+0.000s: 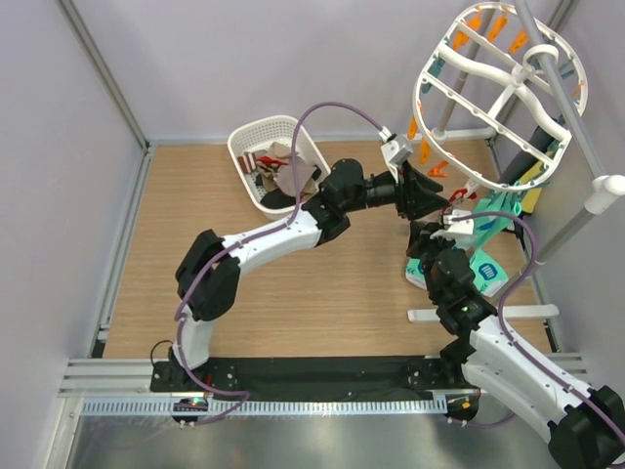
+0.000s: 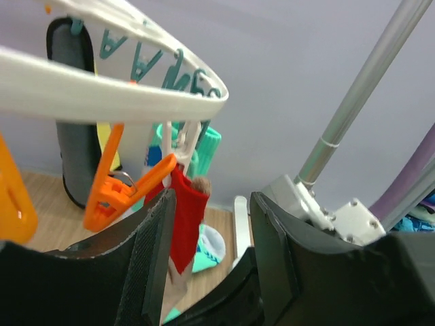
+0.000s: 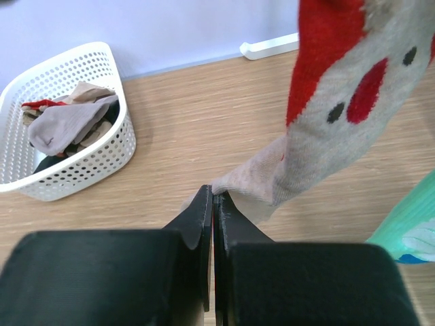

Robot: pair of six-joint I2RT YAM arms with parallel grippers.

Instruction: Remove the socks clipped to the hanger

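A red and grey sock hangs from the white round hanger (image 1: 427, 93); in the left wrist view its red part (image 2: 187, 217) is just under the rim, by a pale clip (image 2: 180, 144). My right gripper is shut on the sock's lower grey end, which stretches up to the right. Below the rim, my left gripper stands part open, with the red sock seen at and beyond its left finger. Whether that finger touches the sock, I cannot tell.
A white basket (image 1: 269, 132) with several socks stands at the back. Orange clips (image 2: 126, 187) hang close by the left gripper. A metal pole (image 2: 353, 95) rises on the right. The middle floor is free.
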